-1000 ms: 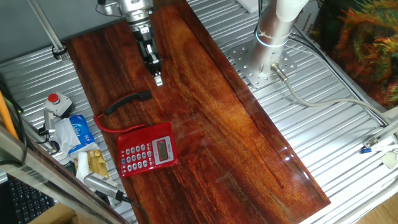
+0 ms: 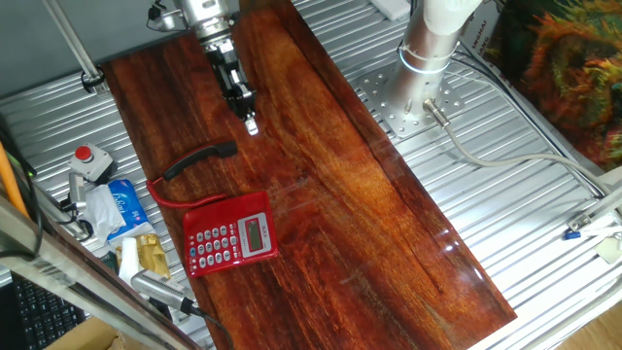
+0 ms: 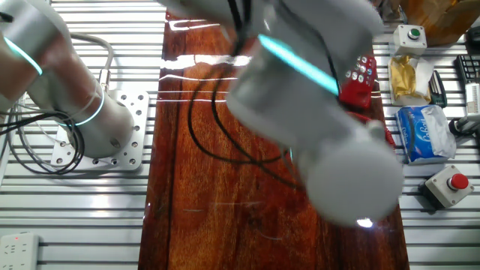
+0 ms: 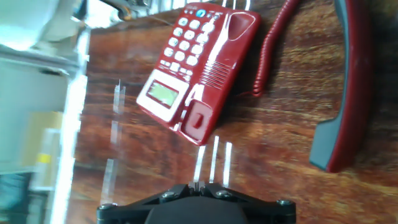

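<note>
A red desk phone [image 2: 230, 233] with a grey keypad and small display lies on the dark wooden tabletop. Its handset [image 2: 199, 158] rests off the cradle on the wood, joined to the base by a red cord [image 2: 173, 202]. In the wrist view the phone base [image 4: 196, 68] is ahead of me and the handset [image 4: 356, 87] is at the right. My gripper [image 2: 252, 125] hangs above the table beyond the handset, its fingertips together with nothing visible between them. In exterior view 2 the arm hides the gripper and most of the phone [image 3: 360, 81].
Along the table's left side in exterior view 1 sit a red-button box [image 2: 90, 162], a blue tissue pack [image 2: 124, 209] and a metal post [image 2: 160, 290]. The robot's base [image 2: 413, 97] stands on the right. Much of the wooden tabletop [image 2: 360, 233] is bare.
My gripper has shifted very slightly to the right in exterior view 1. The phone base and handset have not moved.
</note>
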